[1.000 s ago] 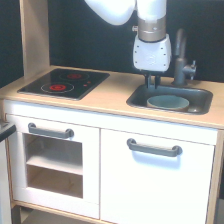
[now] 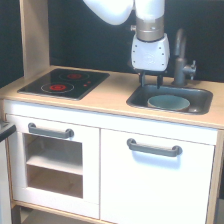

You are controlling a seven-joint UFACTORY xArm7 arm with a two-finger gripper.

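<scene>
My gripper (image 2: 151, 80) hangs over the left rear part of the dark sink (image 2: 206, 101), pointing down. Its two dark fingers stand apart, and nothing shows between them. A round grey-green dish (image 2: 169, 103) lies in the sink, below the gripper and slightly to its right. The gap between the fingertips and the dish is hard to judge from this view.
Behind the sink rises a dark faucet (image 2: 180, 58), close to the right of the arm. A black stovetop (image 2: 64, 83) lies on the left of the wooden counter (image 2: 106, 96). Below are a cabinet with an open-looking front (image 2: 55, 160) and a white door (image 2: 150, 180).
The gripper's fingers have spread from close together to wider apart. The hand has shifted very slightly left. The dish appears unmoved.
</scene>
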